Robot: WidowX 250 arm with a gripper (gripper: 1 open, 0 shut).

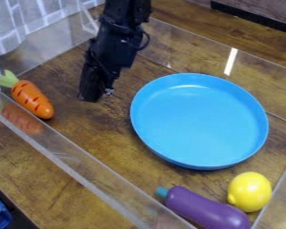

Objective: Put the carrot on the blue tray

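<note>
The orange carrot (32,98) with its green top (6,79) lies on the wooden surface at the left, beside the clear wall. Right of the middle sits the blue tray (199,121), round and empty. My black gripper (96,92) hangs from the upper left, between carrot and tray and apart from both. It points downward; its dark fingers blend together, so their spacing is unclear. Nothing held shows at their tips.
A purple eggplant (206,209) and a yellow lemon-like object (249,191) lie at the lower right. A clear wall (79,161) runs diagonally along the near left side. Bare wood lies between carrot and tray.
</note>
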